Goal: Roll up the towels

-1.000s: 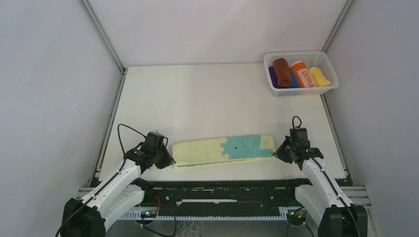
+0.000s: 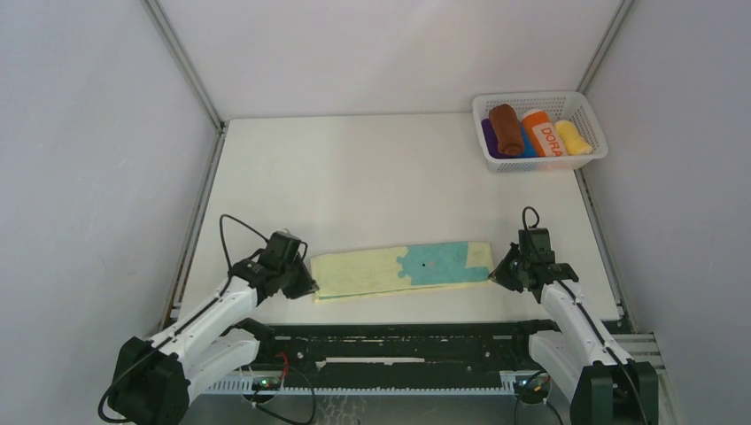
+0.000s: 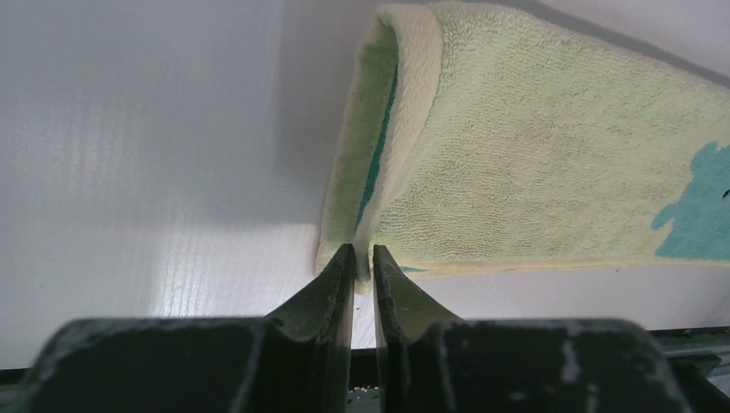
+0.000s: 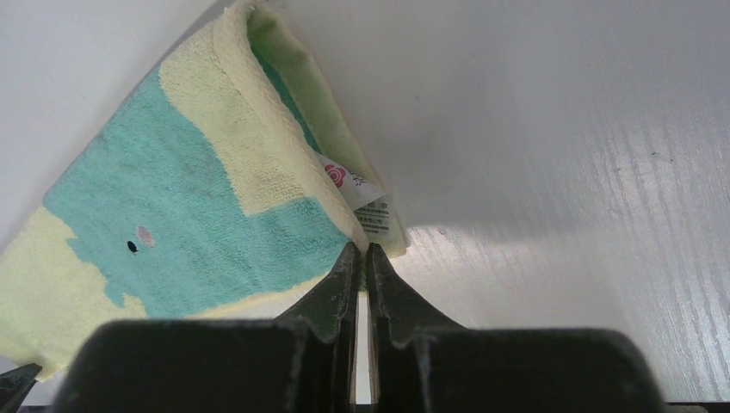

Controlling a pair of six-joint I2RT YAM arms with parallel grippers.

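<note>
A folded pale yellow and teal towel [image 2: 363,272] lies flat in a long strip near the table's front edge. At its left end stands my left gripper. Its fingers are narrowly apart, one on each side of the upper layer's front corner; the lower layer shows beyond them. My right gripper is shut at the opposite end, pinching the towel's upper-layer corner between its fingertips. A white label [image 4: 351,182] pokes out between the layers there.
A white basket [image 2: 551,164] at the back right holds several rolled towels, among them a brown one [image 2: 506,131]. Behind the strip, the table top [image 2: 354,177] is bare. The table's front edge runs close to both grippers.
My left gripper has shifted slightly right, onto the towel's left end. The right arm and the rest of the towel look the same.
</note>
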